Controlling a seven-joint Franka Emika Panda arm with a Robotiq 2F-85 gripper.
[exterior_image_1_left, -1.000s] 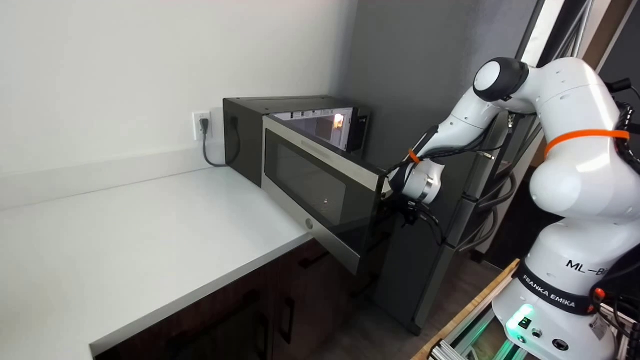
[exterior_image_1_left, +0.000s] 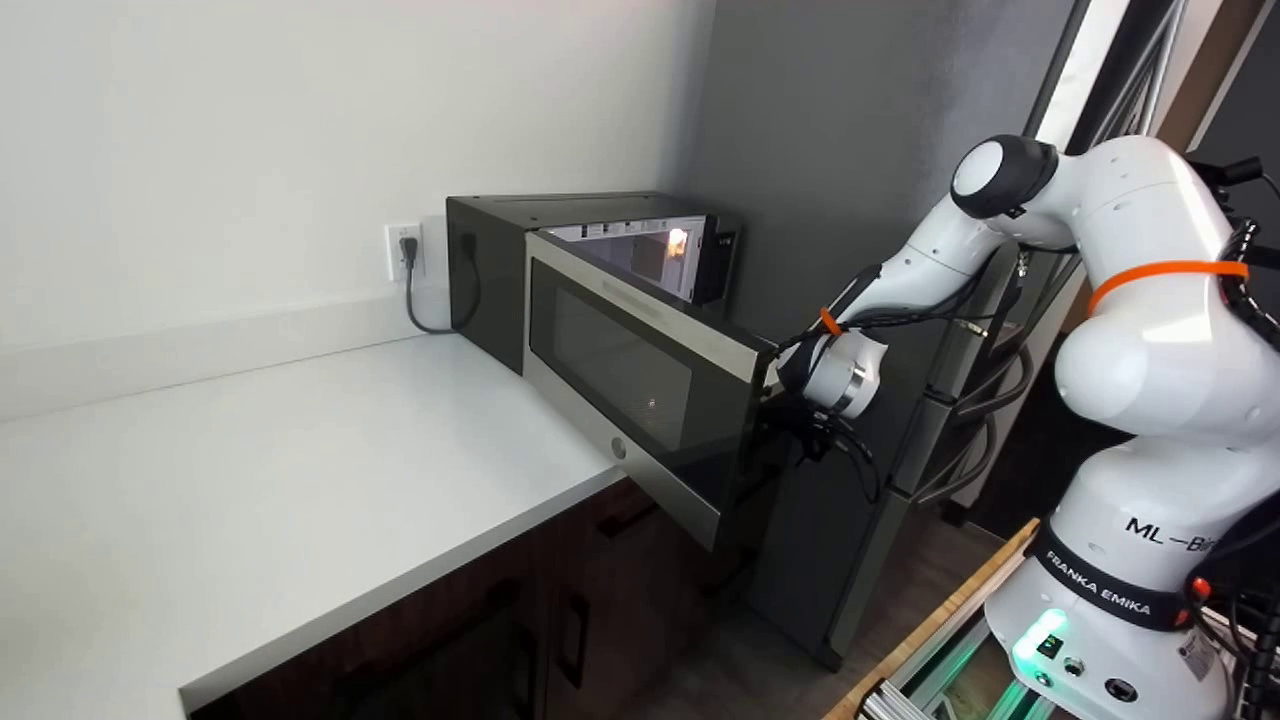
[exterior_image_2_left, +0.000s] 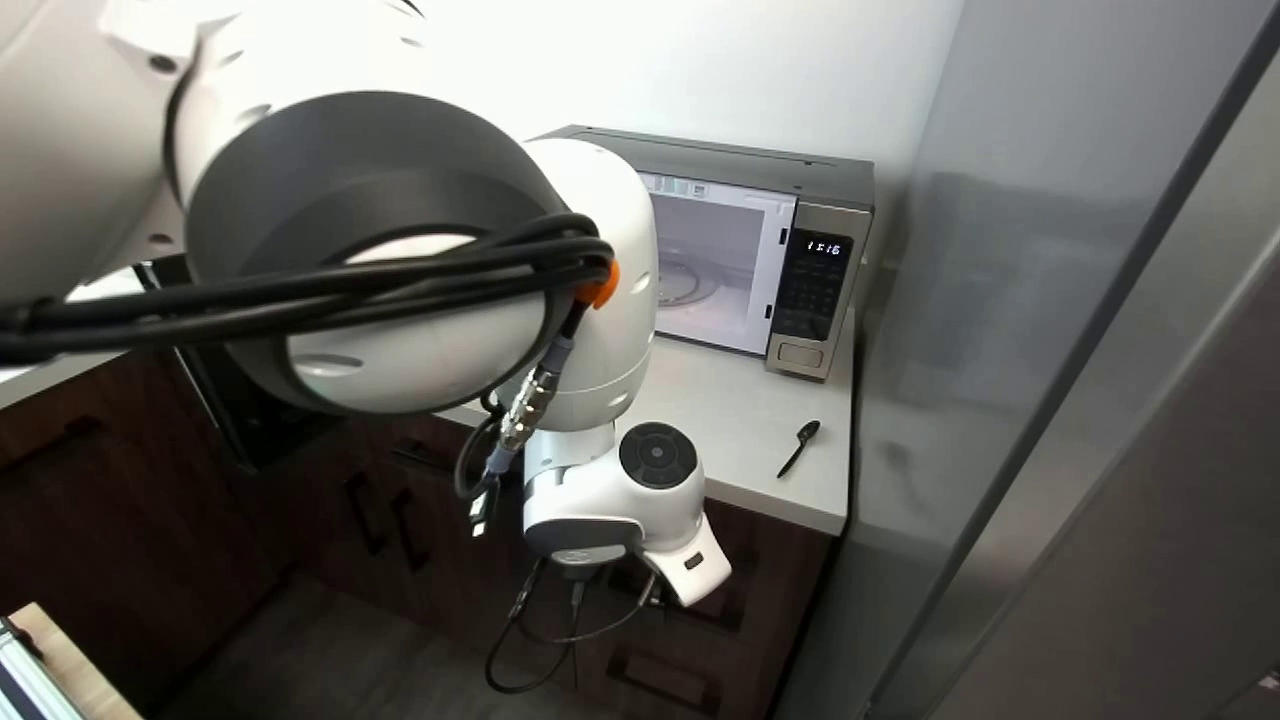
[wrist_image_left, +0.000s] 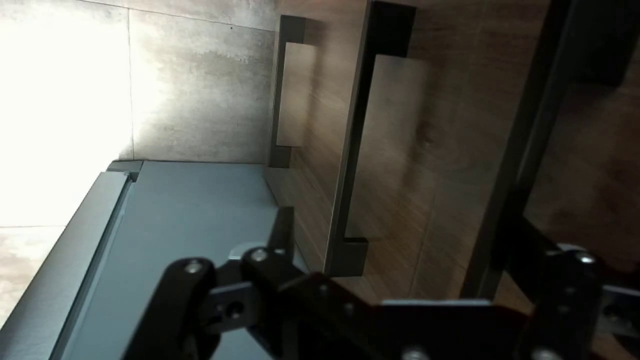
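My gripper stands open in front of the dark wooden drawers, its two black fingers wide apart in the wrist view. The right-hand finger comes close to the lower end of the nearest black drawer handle (wrist_image_left: 528, 144); whether they touch I cannot tell. Further off are a middle handle (wrist_image_left: 354, 144) and a far handle (wrist_image_left: 280, 96). The microwave (exterior_image_2_left: 828, 270) sits on the counter, its door (exterior_image_1_left: 636, 372) swung wide. That door partly hides my hand in exterior view 1, and in exterior view 2 the fingers are out of sight below the wrist.
A black spoon (exterior_image_2_left: 799, 446) lies on the white counter (exterior_image_2_left: 732, 414) before the microwave. The tall grey refrigerator (exterior_image_1_left: 828, 180) borders the drawers closely. The open door overhangs the counter's front edge beside my hand. Left of the microwave, the counter is bare.
Compared with a second ago, my arm's elbow is lower and my hand has shifted slightly downward. The microwave door looks unmoved.
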